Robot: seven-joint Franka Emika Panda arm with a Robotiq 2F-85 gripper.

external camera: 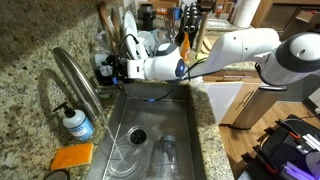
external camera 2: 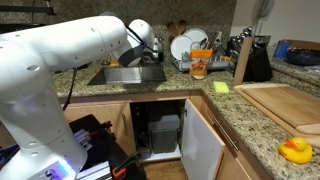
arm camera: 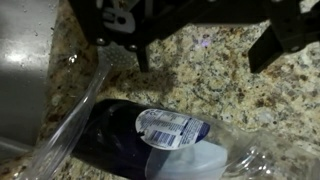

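Note:
My gripper is open in the wrist view, its two dark fingers wide apart with bare speckled counter between them. Below them in that view is a clear bottle of dark blue liquid (arm camera: 105, 135) with a white and blue label (arm camera: 172, 129). The bottle is apart from the fingers and seems to lie across the view; its right end is hard to make out. In exterior view 1 the white wrist of the arm (external camera: 160, 68) is at the sink's back corner, where the fingertips are hard to make out.
A metal sink (external camera: 125, 125) with a clear container (external camera: 167, 158) in it lies in front. The faucet (external camera: 78, 78), a soap dispenser (external camera: 76, 122) and an orange sponge (external camera: 72, 157) line its left side. A dish rack with plates (external camera 2: 183, 45) and an orange-labelled container (external camera 2: 199, 65) stand close by.

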